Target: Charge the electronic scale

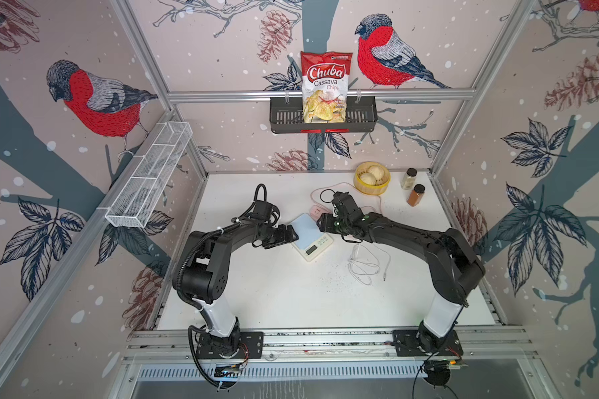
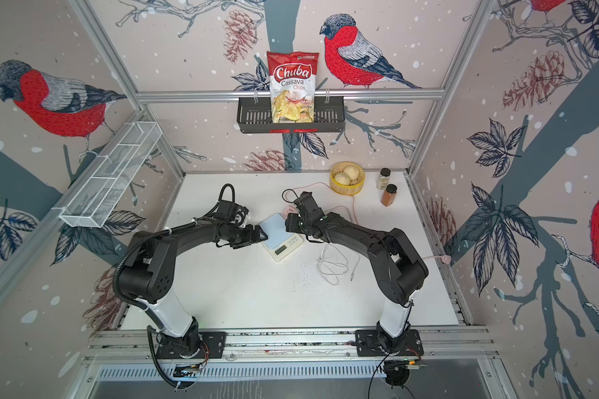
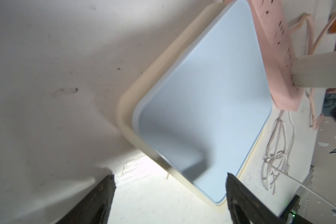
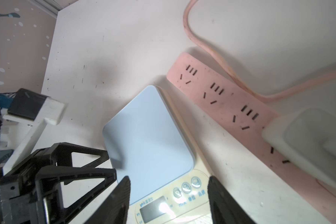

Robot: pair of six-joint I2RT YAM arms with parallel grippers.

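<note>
The electronic scale [image 1: 310,244], pale blue plate and cream body, lies mid-table with its display panel toward the front. My left gripper is open at the scale's left side, nothing between its fingers. My right gripper hovers over the scale's right side, part open and empty. A pink power strip [image 4: 224,104] lies beside the scale, carrying a white plug [image 4: 302,141], probably a charger, largely hidden by my right arm in the top views. A white cable [image 1: 364,269] lies loosely coiled at the front right of the scale.
A yellow basket [image 1: 365,186] with pale round items and two spice jars [image 1: 416,195] stand at the back right. A chips bag [image 1: 325,79] sits in a wall rack. The front of the table is clear.
</note>
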